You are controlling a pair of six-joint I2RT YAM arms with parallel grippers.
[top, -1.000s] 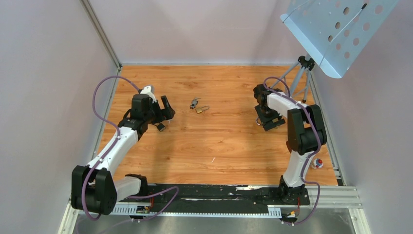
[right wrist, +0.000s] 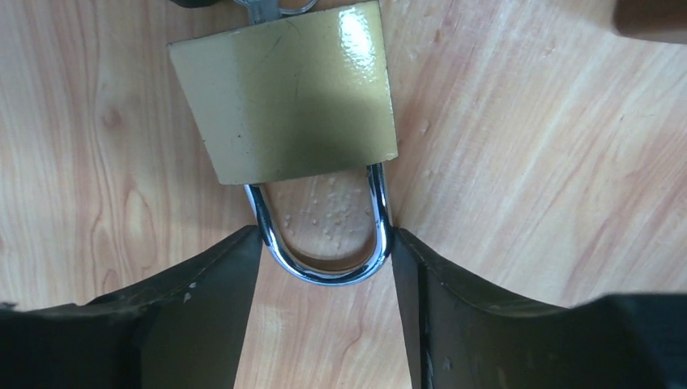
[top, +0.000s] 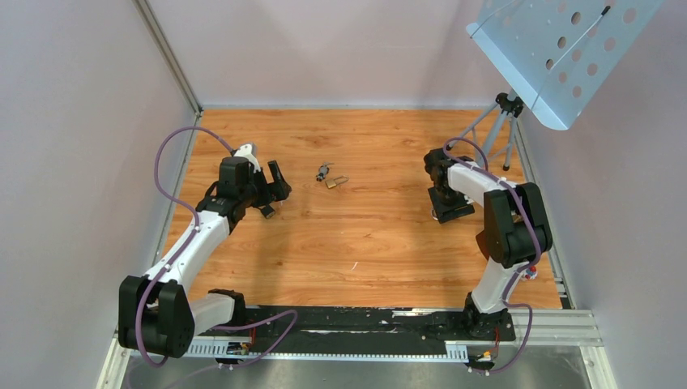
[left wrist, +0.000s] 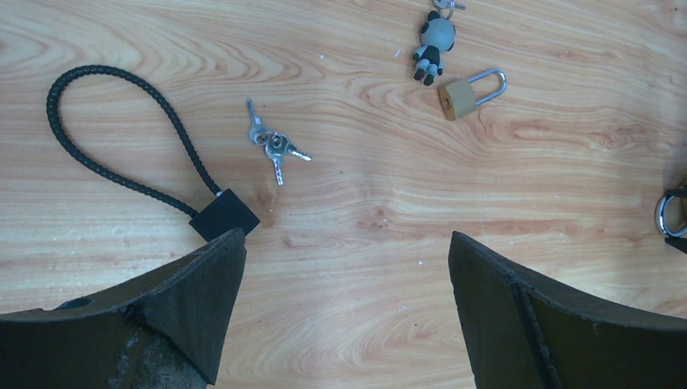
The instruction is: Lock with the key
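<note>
In the right wrist view a large brass padlock (right wrist: 288, 97) lies on the wood. A key (right wrist: 263, 10) with a ring sits at its top edge, partly cut off. My right gripper has closed in just above the steel shackle, one fingertip to each side, not gripping it. Its loop faces the gripper, both legs reaching into the body. On the left, my open left gripper holds nothing. Ahead of it lie a bunch of keys (left wrist: 277, 144), a black cable lock (left wrist: 225, 215) and a small brass padlock (left wrist: 458, 99) with its shackle standing out.
A panda keychain (left wrist: 433, 49) with a key lies near the small padlock. Behind the right arm, a brown object (right wrist: 652, 18) shows at the corner. A tripod (top: 508, 105) stands at the back right. The table's middle is free.
The right arm has shifted slightly toward the front and right, and its fingers have narrowed around the shackle. The left arm and the items by it are unmoved.
</note>
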